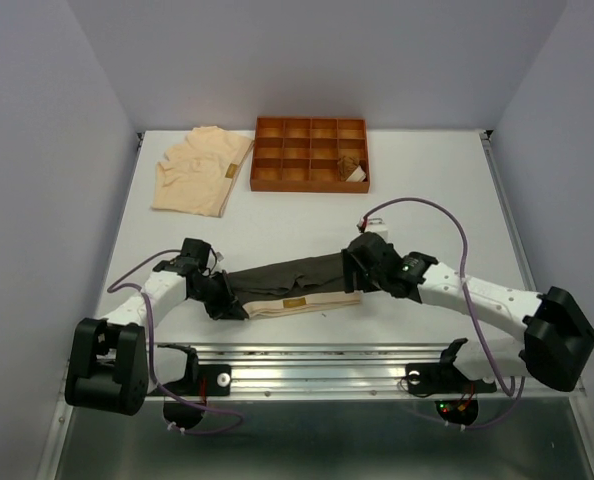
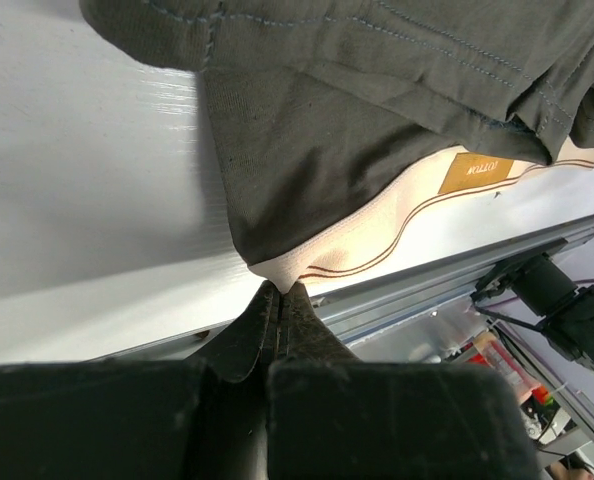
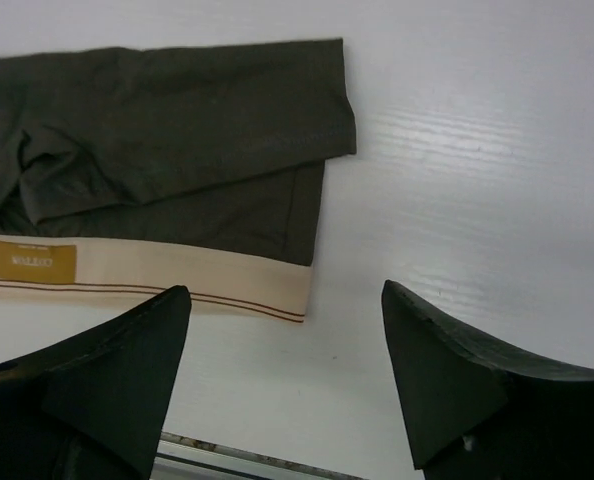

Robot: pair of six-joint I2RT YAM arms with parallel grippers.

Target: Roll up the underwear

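Observation:
The dark grey underwear [image 1: 287, 278] lies folded in a long strip near the table's front, its peach waistband [image 1: 317, 302] with a tan label along the front edge. My left gripper is shut on the left corner of that waistband. Over the right end of the strip, my right gripper stands apart, its fingers spread with air between them. In the right wrist view, the waistband's right corner [image 3: 292, 288] shows just beyond the gap, lying flat on the table and untouched.
A brown divided box [image 1: 309, 186] stands at the back, a small bundle in one right-hand compartment. Peach garments [image 1: 197, 175] lie stacked at the back left. A metal rail [image 1: 307, 355] runs along the front edge. White table is bare at the right.

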